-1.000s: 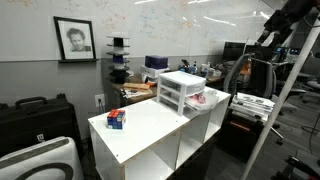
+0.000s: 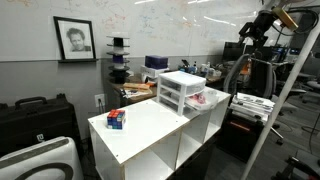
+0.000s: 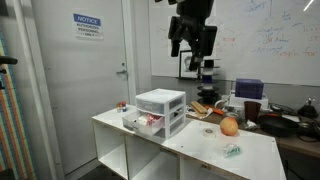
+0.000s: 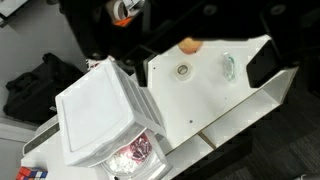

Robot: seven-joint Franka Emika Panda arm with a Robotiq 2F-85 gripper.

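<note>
High above the white counter (image 3: 252, 166) my gripper (image 3: 191, 48) points downward, its two fingers wide apart and nothing between them. The wrist view shows the gripper over the counter part with a tape roll (image 4: 184, 70), a small clear-green item (image 4: 228, 67) and an orange round object (image 4: 190, 46). Left of these stands a white drawer unit (image 4: 95, 112). Its pulled-out drawer (image 3: 149, 126) holds red and white packets (image 4: 132, 154). None of these touches the gripper.
A red and blue box (image 2: 116, 119) sits alone at the counter's near end in exterior view 1. Behind the counter are a dark purple box (image 3: 248, 89), a dark pan (image 3: 278, 125) and a shelf stack (image 2: 119, 62). Bare counter lies between the box and the drawer unit.
In exterior view 1 the arm has swung left and slightly down from the upper right corner. The counter objects look unmoved.
</note>
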